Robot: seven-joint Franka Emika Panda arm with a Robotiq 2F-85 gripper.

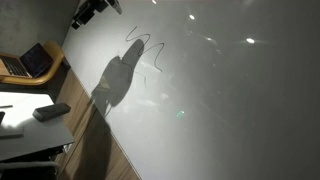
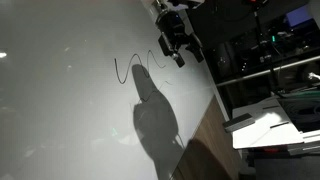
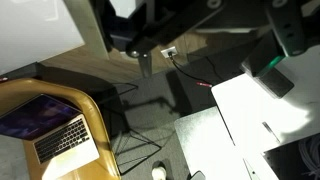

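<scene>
A thin dark wavy line (image 2: pixel 118 72) runs across a large pale board (image 2: pixel 60 60) in both exterior views. My gripper (image 2: pixel 189 59) is well away from the board, past one end of the line, with its fingers apart. Nothing shows between them. In the other exterior view only part of the gripper (image 1: pixel 90 12) appears at the top edge, and its fingers are hard to make out. Dark gripper parts fill the top of the wrist view, too close for clear detail.
A dark oblong block (image 1: pixel 52 112) lies on a white table (image 1: pixel 35 138). Nearby, an open laptop (image 3: pixel 62 132) rests on a wooden chair (image 3: pixel 98 125). Cables hang near the wall socket (image 3: pixel 168 51). The arm's shadow falls over the board.
</scene>
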